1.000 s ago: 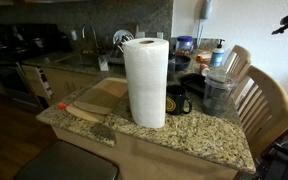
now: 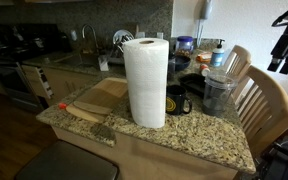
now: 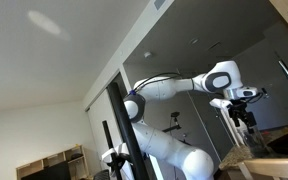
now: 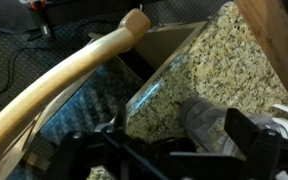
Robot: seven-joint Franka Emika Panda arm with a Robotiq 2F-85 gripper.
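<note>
My gripper (image 2: 281,66) is at the upper right of the first exterior view, above the wooden chairs and right of the counter. In the wrist view its dark fingers (image 4: 252,138) stand wide apart, open, with nothing held between them. Beyond them lie the granite counter (image 4: 219,65) and a clear pitcher (image 4: 199,118). A white paper towel roll (image 2: 147,85) stands upright on the counter. Beside it is a black mug (image 2: 176,100), with the clear pitcher (image 2: 218,92) to the right.
A curved wooden chair back (image 4: 64,80) crosses the wrist view near the gripper. Wooden boards (image 2: 102,96) lie left of the roll. A soap bottle (image 2: 217,56) and jars stand farther back. The front right counter is bare.
The gripper has come farther into the first exterior view from the right edge, moving left. The counter objects have not moved.
</note>
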